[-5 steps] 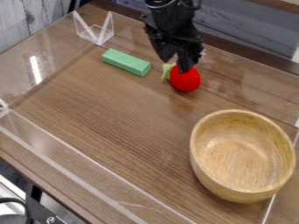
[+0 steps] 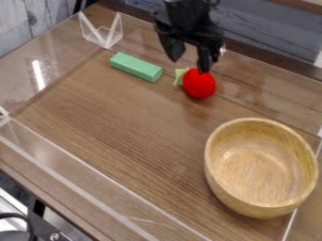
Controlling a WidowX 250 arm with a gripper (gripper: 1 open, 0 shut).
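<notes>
My gripper (image 2: 191,49) hangs over the table at the top centre, its black fingers apart and open. A red round object (image 2: 198,84) lies just below it, with a small light-green piece at its left side. A green rectangular block (image 2: 136,67) lies to the left. A wide tan bowl (image 2: 258,168) sits at the lower right.
A clear wire-like or plastic holder (image 2: 101,33) stands at the upper left. The wooden table (image 2: 101,141) is mostly bare across the middle and lower left. A black cable lies at the bottom left corner.
My gripper has shifted and now sits slightly higher above the red object. The objects on the table show no clear movement.
</notes>
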